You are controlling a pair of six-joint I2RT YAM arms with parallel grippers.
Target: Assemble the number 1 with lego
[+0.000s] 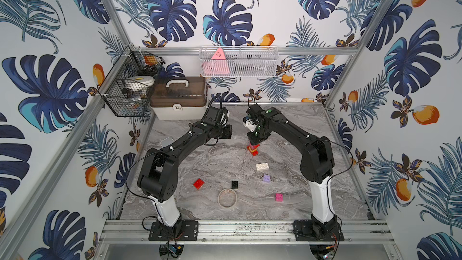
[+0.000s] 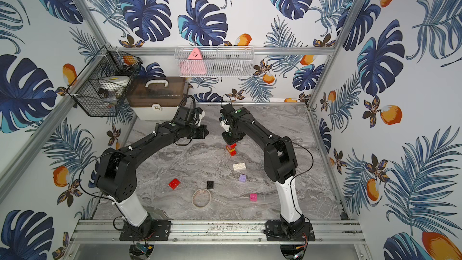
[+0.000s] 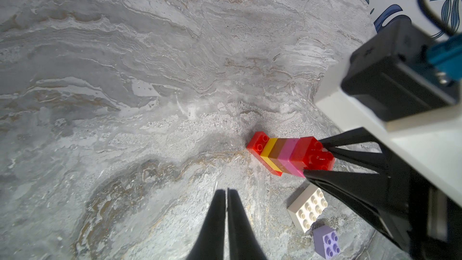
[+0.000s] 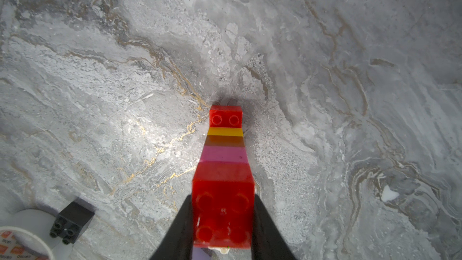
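Note:
A stack of bricks (image 3: pixel 284 154), yellow, brown, pink and red on top, stands on a red brick (image 4: pixel 225 118) near the middle of the table. My right gripper (image 2: pixel 231 142) is at the stack's top, its fingers either side of the top red brick (image 4: pixel 222 202); whether they grip it is unclear. My left gripper is shut with nothing visible between its fingers, to the left of the stack.
A white brick (image 1: pixel 262 166), purple brick (image 1: pixel 266 177), pink brick (image 1: pixel 278 197), black brick (image 1: pixel 234 184), red brick (image 1: pixel 198 183) and round ring (image 1: pixel 227 189) lie in front. A storage box (image 1: pixel 178 110) stands at back left.

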